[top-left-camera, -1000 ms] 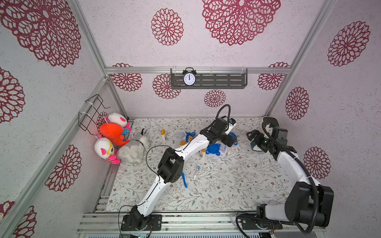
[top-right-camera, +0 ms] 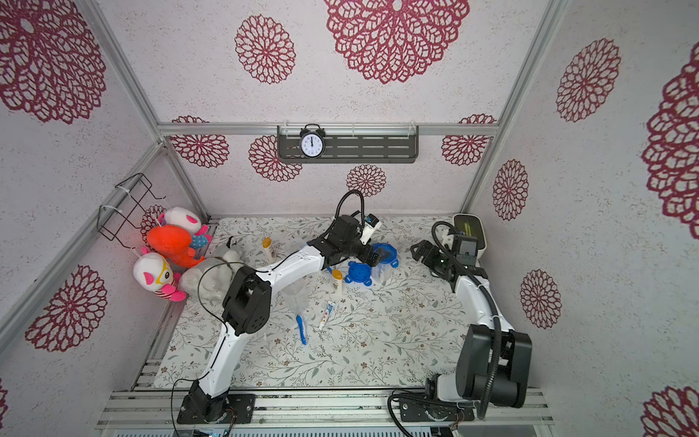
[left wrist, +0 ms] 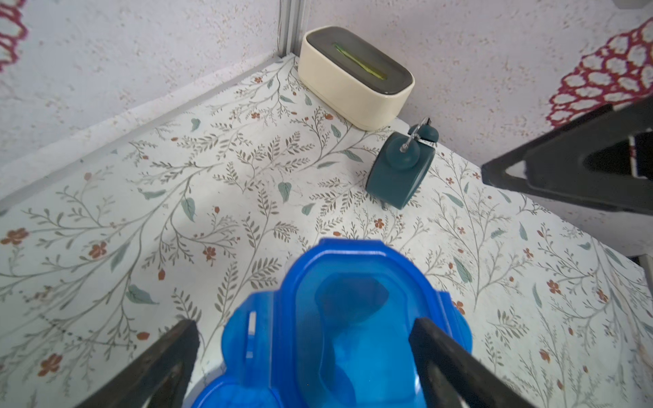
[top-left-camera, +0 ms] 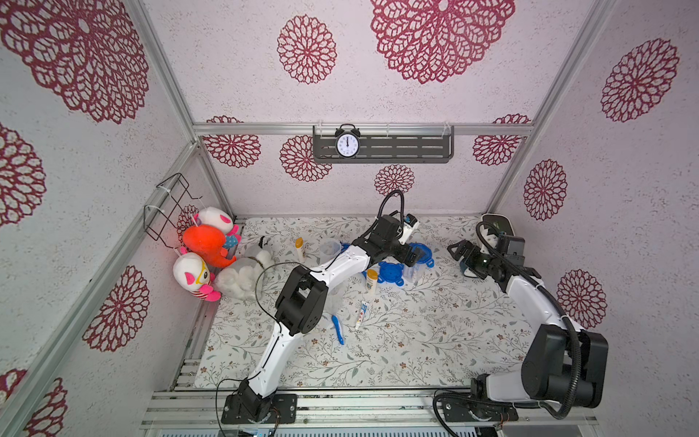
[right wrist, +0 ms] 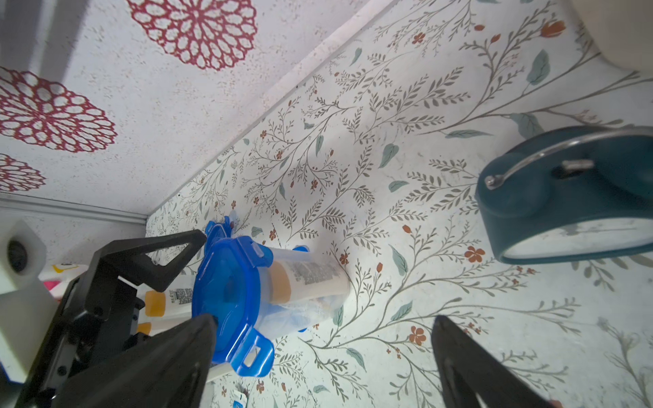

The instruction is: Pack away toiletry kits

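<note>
A clear container with a blue lid (left wrist: 353, 248) fills the lower middle of the left wrist view. My left gripper (top-left-camera: 410, 255) is over it, open, its fingers on either side of the lid; contact cannot be told. In the right wrist view the clear container (right wrist: 319, 272) has a white bottle inside. A second blue lid (top-left-camera: 391, 274) lies just to its left. Nearer the front are an orange-capped bottle (top-left-camera: 371, 280), a toothpaste tube (top-left-camera: 361, 315) and a blue toothbrush (top-left-camera: 338, 330). My right gripper (top-left-camera: 457, 250) hangs open and empty at the right.
Under the right arm stand a dark green alarm clock (right wrist: 564, 197) and a cream tissue box (left wrist: 357, 74). Plush toys (top-left-camera: 207, 244) crowd the left side. Another orange-capped bottle (top-left-camera: 299, 249) stands at the back left. The front right of the table is clear.
My left gripper has moved a little left, and more of the far blue lid now shows in the top left view. The right arm has shifted only slightly.
</note>
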